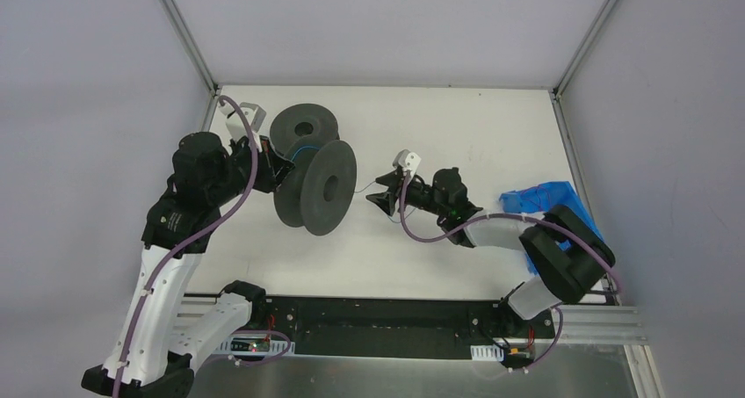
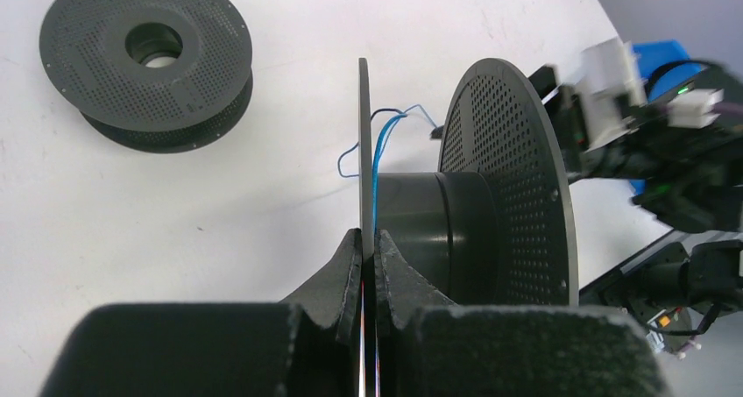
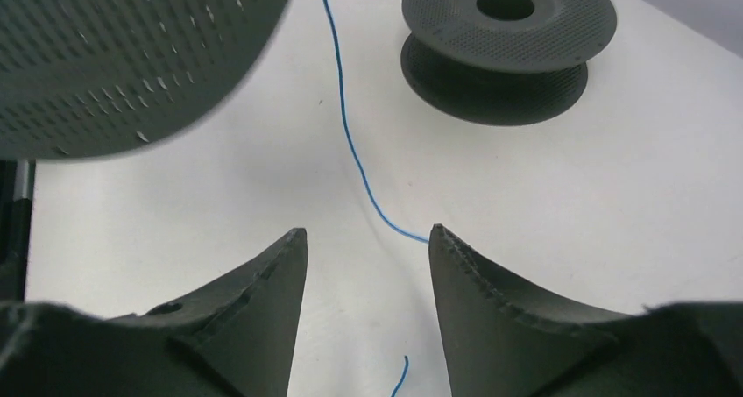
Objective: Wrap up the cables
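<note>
A dark spool (image 1: 320, 206) is held up on edge, clear of the table, in the top view. My left gripper is shut on the thin rim of its near flange (image 2: 365, 143), one finger on each side. The blue cable (image 2: 383, 143) lies over the spool's core between the flanges, and its loose part trails off beyond. My right gripper (image 1: 383, 194) stands apart to the right of the spool, fingers parted. In the right wrist view, the blue cable (image 3: 347, 125) runs down to the right finger (image 3: 445, 265) and passes behind it; a short piece shows lower down.
A second dark spool (image 2: 149, 51) lies flat on the table behind the held one. At the right edge stands a blue bin (image 1: 562, 193), partly covered by the right arm. White table (image 1: 457, 117) is clear behind and in front of my right gripper.
</note>
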